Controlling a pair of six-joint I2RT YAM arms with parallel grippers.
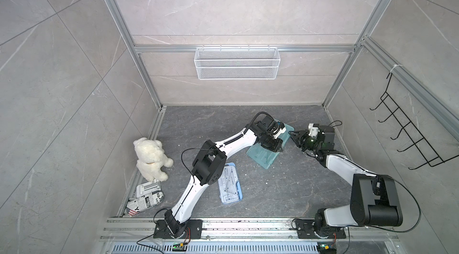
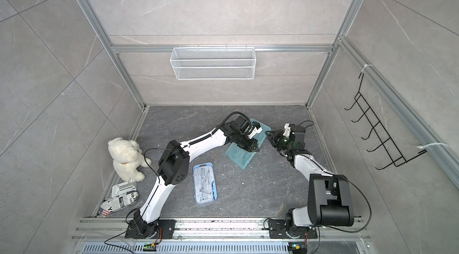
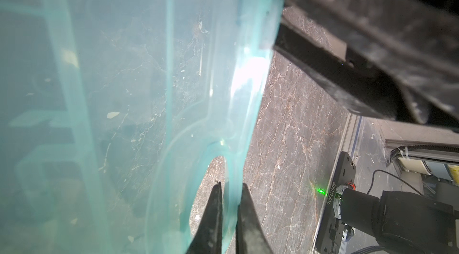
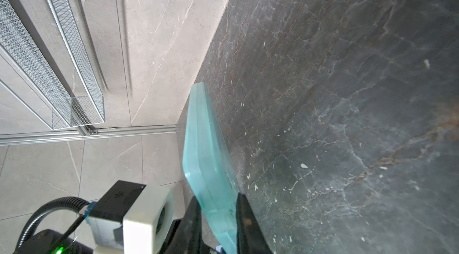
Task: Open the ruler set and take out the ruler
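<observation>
The ruler set seems to be the flat, see-through teal case (image 1: 265,157), held tilted or resting at the back right of the floor; the top views do not tell which. In the left wrist view its side fills the left half, and my left gripper is shut on the case's edge beside an oval opening. In the right wrist view a narrow end of the teal case (image 4: 203,158) runs down between the fingers of my right gripper. Those fingers stand apart around it; whether they press on it cannot be told. No separate ruler can be made out.
A blue-rimmed pale box (image 1: 230,183) lies near the front, left of the middle. At the left wall sit a white plush bear (image 1: 151,158) and a printed bag (image 1: 144,201). A wire rack (image 1: 237,63) hangs on the back wall. Front right floor is clear.
</observation>
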